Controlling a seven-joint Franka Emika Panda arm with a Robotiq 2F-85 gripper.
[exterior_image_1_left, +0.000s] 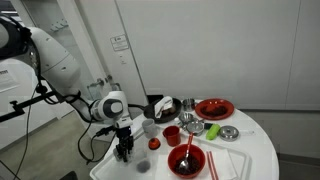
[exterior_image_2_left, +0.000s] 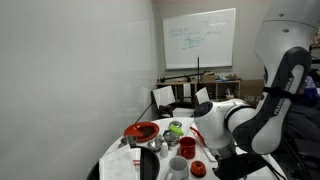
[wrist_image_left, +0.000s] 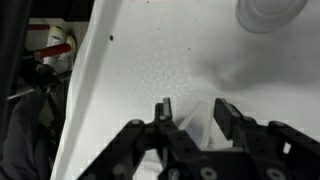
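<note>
My gripper is low over the white table (exterior_image_1_left: 103, 172) near its left end, fingers pointing down. In the wrist view its dark fingertips stand apart. A clear or whitish translucent object (wrist_image_left: 198, 124) shows between them, closer to the right finger; a gap seems to remain on the left. Whether it is gripped cannot be told. A clear round glass or dish (wrist_image_left: 268, 8) sits at the top right of that view, apart from the fingers. In exterior view 1 the gripper (exterior_image_1_left: 123, 152) hides whatever is between its fingers.
Beside the gripper are a tomato-like red item (exterior_image_1_left: 154, 143), a pale mug (exterior_image_1_left: 150, 129) and a red cup (exterior_image_1_left: 171, 136). Farther right stand a red pot (exterior_image_1_left: 186, 160), a green item (exterior_image_1_left: 213, 131) and a red plate (exterior_image_1_left: 214, 109). The table's left edge (wrist_image_left: 88, 75) is close.
</note>
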